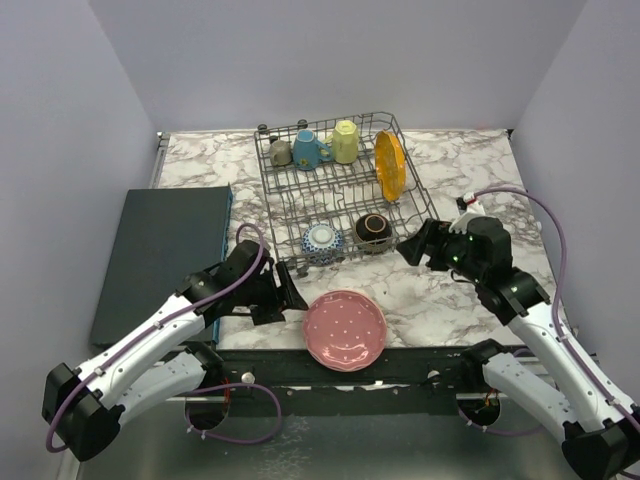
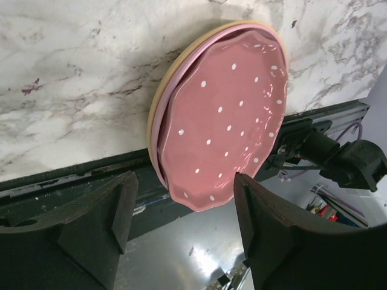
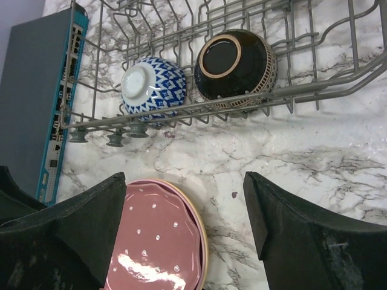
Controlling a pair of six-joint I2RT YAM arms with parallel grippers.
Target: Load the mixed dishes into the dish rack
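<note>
A pink plate with white dots (image 1: 344, 330) lies flat at the front edge of the marble table, its front rim over the dark rail. In the left wrist view the pink plate (image 2: 224, 121) fills the middle, a tan rim showing under its edge. My left gripper (image 1: 294, 308) is just left of the plate, fingers apart, nothing between them. Right of the plate and off it, my right gripper (image 1: 408, 257) stands open and empty near the rack's front corner. The wire dish rack (image 1: 290, 215) is at the back.
In the rack are a grey cup (image 1: 280, 153), a blue mug (image 1: 306, 152), a yellow mug (image 1: 345, 142), an upright orange plate (image 1: 389, 166), a blue-white bowl (image 3: 163, 84) and a black bowl (image 3: 242, 66). A dark box (image 1: 160, 260) fills the left side. Front-right marble is clear.
</note>
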